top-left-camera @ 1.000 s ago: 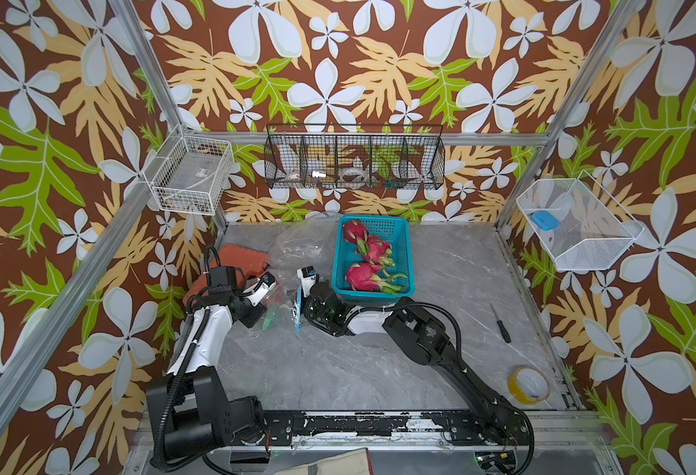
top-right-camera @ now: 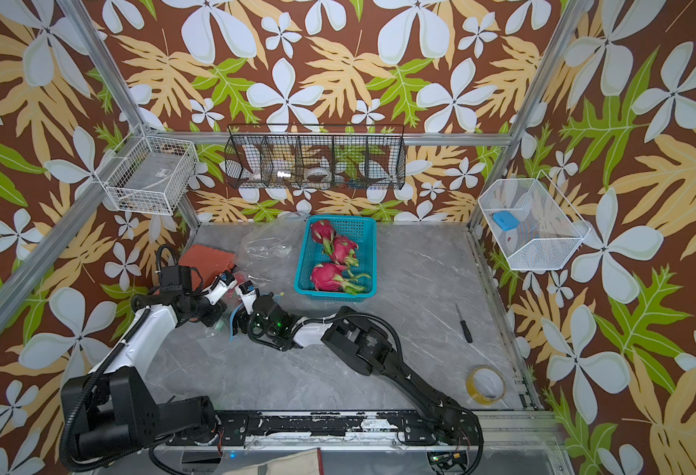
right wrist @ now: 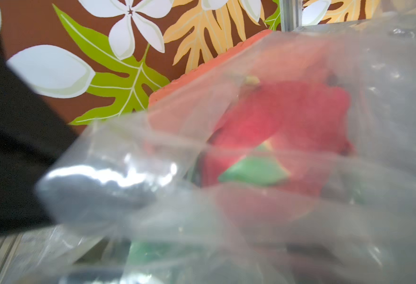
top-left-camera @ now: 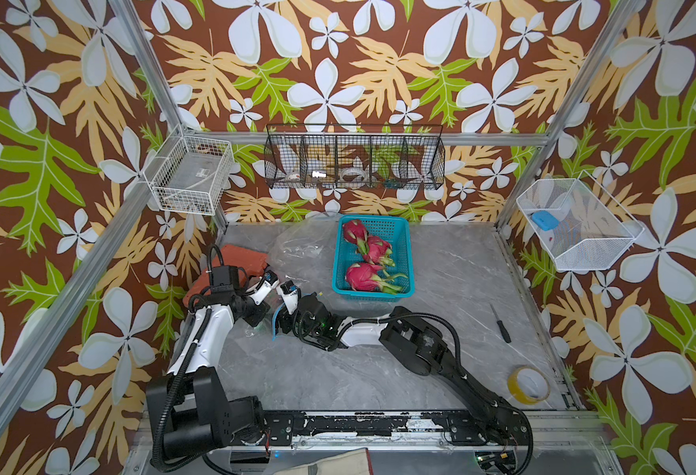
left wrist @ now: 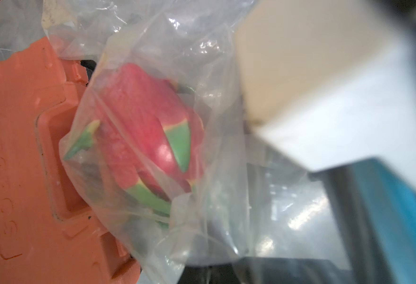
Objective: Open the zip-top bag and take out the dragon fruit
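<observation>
Inside the clear zip top bag (left wrist: 222, 161) lies a pink dragon fruit (left wrist: 137, 123) with green scales. Through the film, the same dragon fruit (right wrist: 283, 127) shows in the right wrist view. My left gripper (top-left-camera: 262, 310) is shut at the bag; film runs down to its dark fingertips (left wrist: 208, 274) in the left wrist view. Facing it closely from the right, my right gripper (top-left-camera: 278, 318) is open. My left gripper's dark body (right wrist: 18, 142) shows at the left of the right wrist view, with film against it. Both arms hide most of the bag from above.
A teal basket (top-left-camera: 340, 273) with several dragon fruits stands behind the right arm. Left of it lies loose clear plastic (top-left-camera: 300, 241). An orange case (top-left-camera: 237, 261) sits behind the left gripper. A screwdriver (top-left-camera: 504, 331) and tape roll (top-left-camera: 527, 384) lie right; the front middle is clear.
My right gripper has moved left, right up to the left gripper and the bag, and it now covers more of the bag. The left arm has stayed about where it was.
</observation>
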